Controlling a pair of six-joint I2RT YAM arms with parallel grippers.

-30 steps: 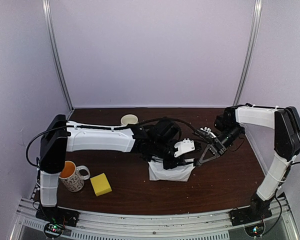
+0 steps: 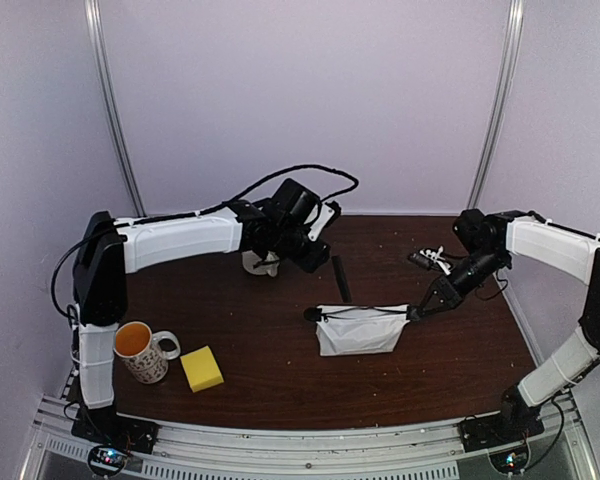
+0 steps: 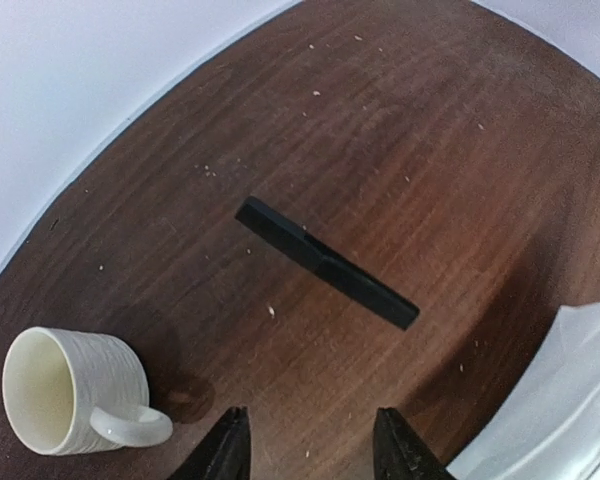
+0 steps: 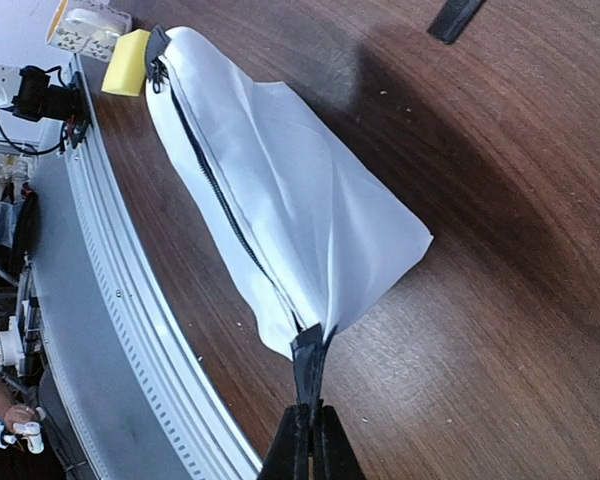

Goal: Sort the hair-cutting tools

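A white zippered pouch (image 2: 358, 332) (image 4: 280, 190) lies on the table, its zip closed along the top edge. My right gripper is shut on the black tab at the pouch's end. My left gripper hangs open above the table, behind the pouch and left of it, with nothing between its fingers. A flat black bar (image 2: 341, 279) (image 3: 325, 262) lies behind the pouch. Whether any hair cutting tools are inside the pouch cannot be seen.
A white mug (image 3: 50, 390) stands at the back, partly hidden in the top view. A patterned mug (image 2: 145, 365) and yellow sponge (image 2: 202, 369) stand at the front left. The middle right of the table is clear.
My left gripper has risen away from the pouch toward the back left, uncovering the black bar. My right gripper and the pouch have shifted slightly to the right.
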